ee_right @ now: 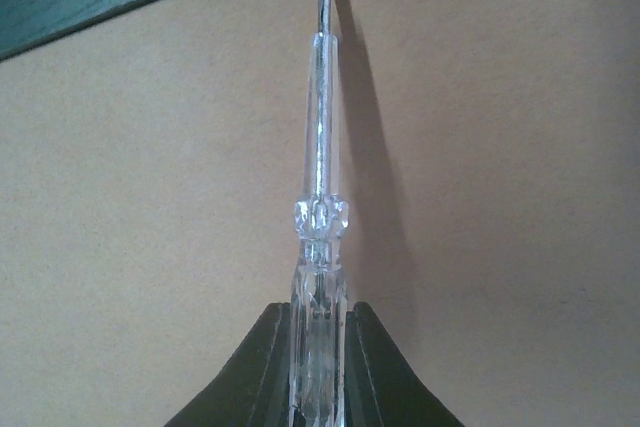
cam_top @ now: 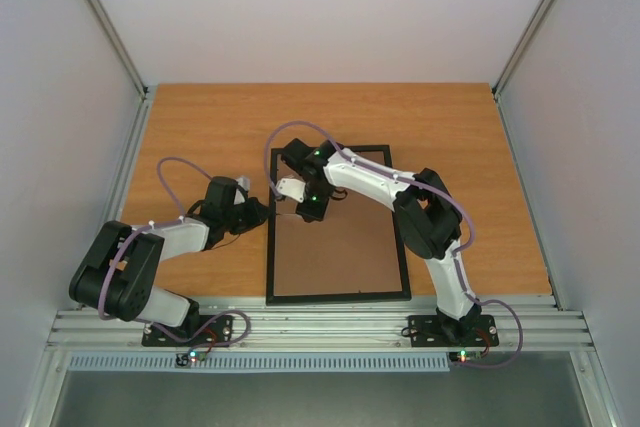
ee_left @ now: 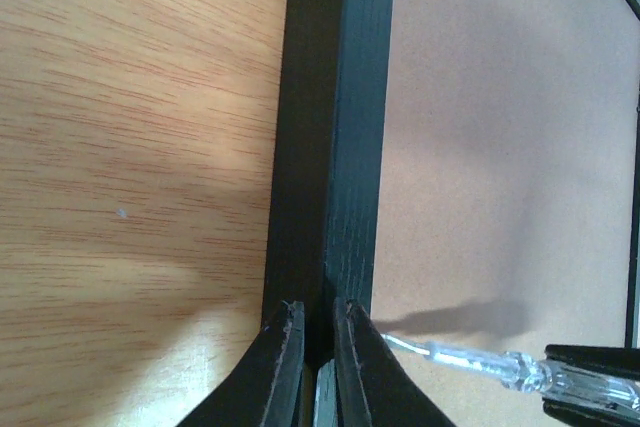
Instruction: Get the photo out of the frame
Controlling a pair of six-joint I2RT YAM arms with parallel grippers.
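Note:
A dark picture frame (cam_top: 337, 297) lies back side up on the wooden table, its brown backing board (cam_top: 340, 257) showing. My left gripper (cam_top: 260, 213) is shut on the frame's left rail (ee_left: 355, 127). My right gripper is shut on a clear-handled screwdriver (ee_right: 321, 147), held over the backing board, its flat metal tip at the inner edge of that rail, just beside the left gripper's fingertips.
Bare table (cam_top: 465, 167) surrounds the frame to the right and behind, with white walls on the sides and back. The right arm reaches across the frame's upper part.

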